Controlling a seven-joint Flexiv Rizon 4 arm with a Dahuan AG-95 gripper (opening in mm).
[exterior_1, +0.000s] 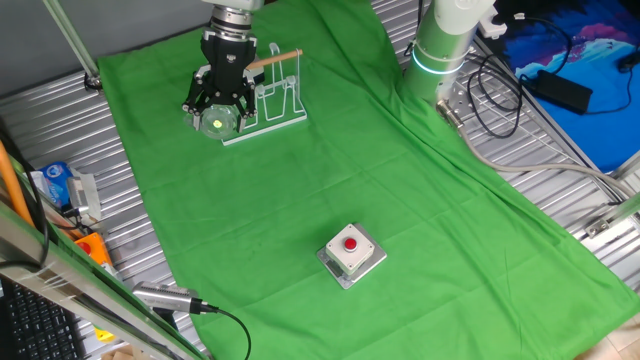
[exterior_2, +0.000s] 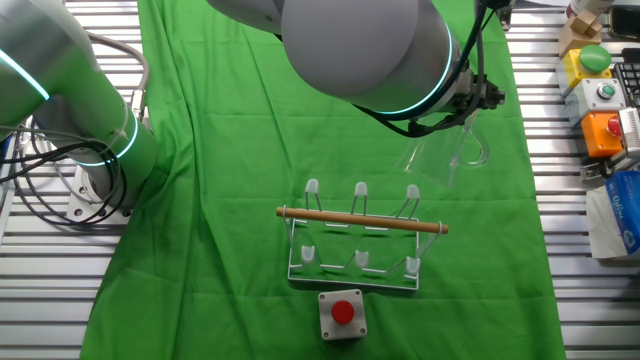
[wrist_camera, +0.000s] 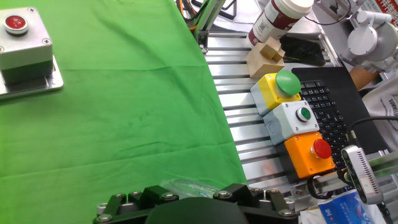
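A clear glass mug (exterior_1: 218, 122) sits between the fingers of my gripper (exterior_1: 219, 108), which looks shut on it, at the far left of the green cloth. The transparent mug (exterior_2: 440, 158) and its handle also show in the second exterior view, beside the arm's end; whether it touches the cloth is hard to tell. In the wrist view, only a sliver of the glass mug (wrist_camera: 189, 187) shows above the dark gripper; the fingertips' contact is hidden. Close by stands a white wire rack (exterior_2: 355, 284) with a wooden bar (exterior_2: 360, 217).
A grey box with a red button (exterior_1: 350, 244) rests on the cloth, its surroundings clear. Beyond the cloth's edge stand a yellow button box (wrist_camera: 272, 93), a white one (wrist_camera: 289, 120) and an orange one (wrist_camera: 305, 158). The middle of the green cloth (exterior_1: 270, 185) is free.
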